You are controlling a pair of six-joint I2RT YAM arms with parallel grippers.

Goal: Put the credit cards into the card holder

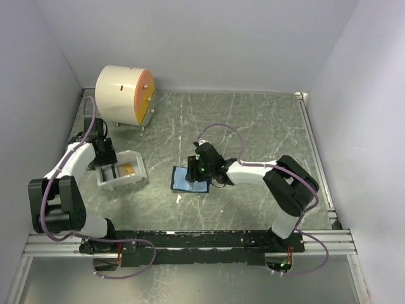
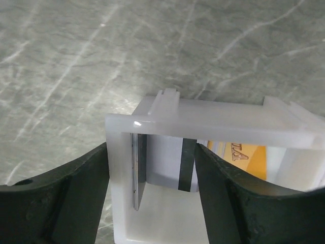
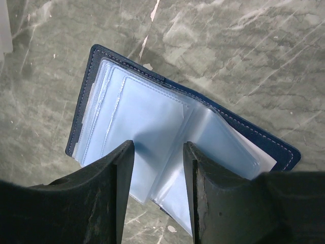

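A white plastic box [image 1: 136, 174] at the left holds cards: a grey card with a black stripe [image 2: 163, 162], a thin stack on edge [image 2: 136, 170] and an orange card [image 2: 246, 161]. My left gripper [image 1: 103, 155] is part open over its left end, with a finger either side of the box's left wall in the left wrist view. The open card holder [image 1: 182, 178], dark with pale blue clear sleeves, lies at the centre. My right gripper is part open over its sleeves, with the card holder held by them between the fingers.
A cream and orange cylindrical object [image 1: 117, 95] stands at the back left, behind the box. The grey marble table [image 1: 259, 111] is clear at the back right. Walls border it at the sides and back.
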